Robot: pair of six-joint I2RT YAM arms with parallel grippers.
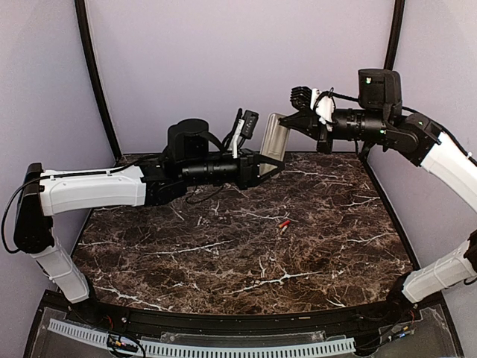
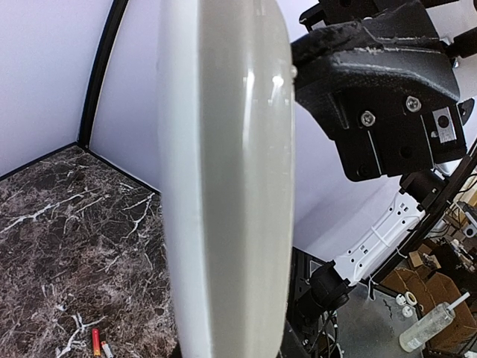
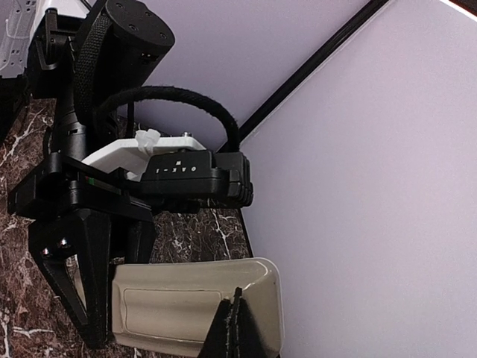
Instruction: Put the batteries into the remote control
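Observation:
The pale beige remote control [image 1: 273,142] is held up above the table, tilted, with my left gripper [image 1: 270,164] shut on its lower part. Its long smooth side [image 2: 246,186] fills the middle of the left wrist view. In the right wrist view, a rectangular panel outline shows on the remote's face [image 3: 175,302]. My right gripper is shut with nothing between its fingers, its tips at the remote's upper end; whether they touch it is hard to tell. Two small batteries, one of them a red battery [image 1: 284,223], lie on the table below.
Around the batteries the dark marbled table [image 1: 201,261] is clear. Pale walls [image 1: 246,67] close in the back and sides. Both arms meet close together over the rear of the table, the left wrist camera [image 3: 197,179] near the remote.

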